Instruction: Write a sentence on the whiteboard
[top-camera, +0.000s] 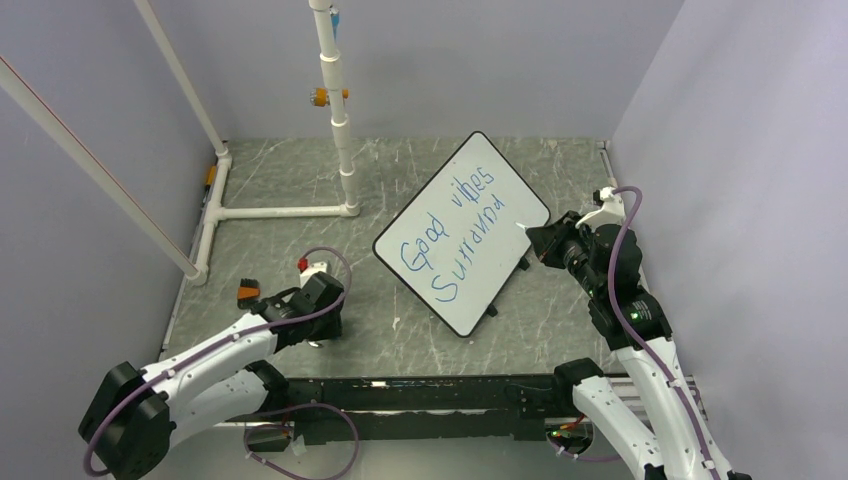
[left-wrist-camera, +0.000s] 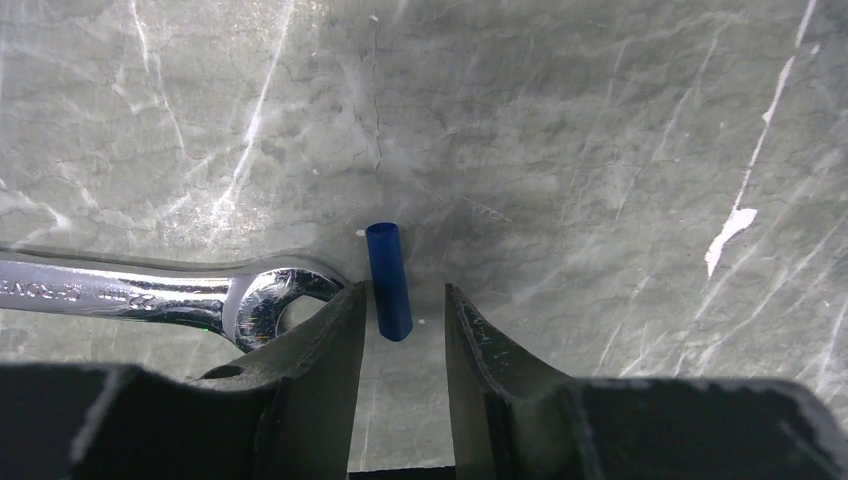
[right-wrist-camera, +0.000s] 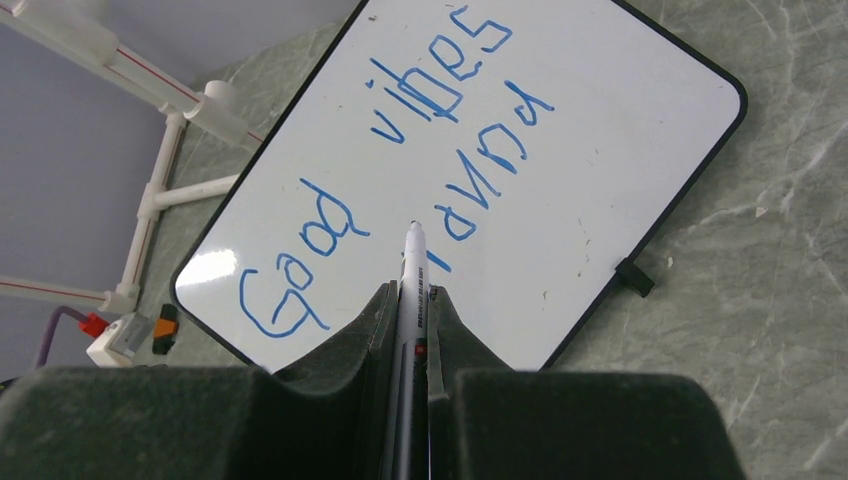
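The whiteboard (top-camera: 462, 238) lies slanted on the table with "Good vibes" and "Surround"-like words in blue. My right gripper is shut on a white marker (right-wrist-camera: 413, 270), whose uncapped tip points out over the board; the top view has it at the board's right edge. A small blue cap (left-wrist-camera: 389, 285) lies on the table in the left wrist view. Above it hangs my left gripper, fingers part open, the cap between the fingers in that view but not gripped. In the top view the left arm hides the cap.
A chrome wrench (left-wrist-camera: 150, 293) lies close left of the cap, its open-jawed end near the left finger. White pipes (top-camera: 285, 212) stand at the back left, and an orange-black object (top-camera: 248, 293) sits left of the left arm. Table between left arm and board is clear.
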